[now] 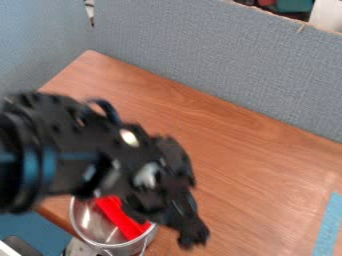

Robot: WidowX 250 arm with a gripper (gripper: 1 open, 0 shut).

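Note:
My black gripper (167,215) hangs low over a silver pot (94,228) at the bottom left and hides much of it. Its fingers stand apart at the pot's right side. A red object (126,222) lies inside the pot; its upper end is behind the gripper.
The wooden table (241,140) is clear in the middle and to the right. Grey padded walls (201,45) border it at the back and left. A blue tape strip (329,222) lies at the right edge.

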